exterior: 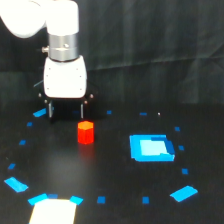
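Note:
A small red-orange block (86, 133) sits on the dark table, left of centre. To its right lies a bright blue square (136, 153) with a white middle. My gripper (67, 108) points downward from the white arm, up and to the left of the block in the picture. Its dark fingers stand well apart, and nothing shows between them. Whether the gripper is directly behind the block or above it is hard to judge.
Blue tape strips (15, 184) and small blue marks are scattered over the black table. At the bottom left, a pale square (52, 212) is cut by the picture's edge. Between block and blue square the table is clear.

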